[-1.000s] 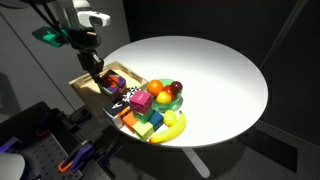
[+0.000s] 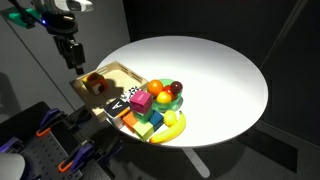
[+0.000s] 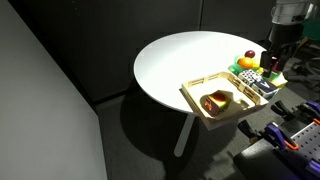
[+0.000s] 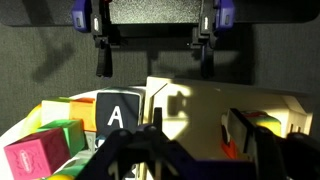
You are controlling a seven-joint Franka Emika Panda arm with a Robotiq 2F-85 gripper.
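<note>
My gripper stands open in the wrist view, its fingers wide apart with part of the wooden box between them. In the first exterior view it hangs at the upper left, above the near-left end of a shallow wooden box point(image 2: 127, 68). Inside that box lies a multicoloured toy block point(image 2: 95, 82), showing red here. The second exterior view shows the block point(image 3: 215, 102) with red and yellow sides, apart from the gripper. Dark shapes partly cover the block point(image 4: 236, 128) in the wrist view.
Beside the box are a black-and-white block point(image 4: 118, 110), a pink cube point(image 4: 37, 155) and several coloured blocks. A green bowl point(image 2: 174, 103) of round fruit and a yellow banana point(image 2: 170, 130) lie further right. The round white table point(image 2: 215, 75) is otherwise clear.
My gripper has moved left and up, away from the box's middle. The coloured block, seen nearer the box's middle a second ago, now shows further left in it.
</note>
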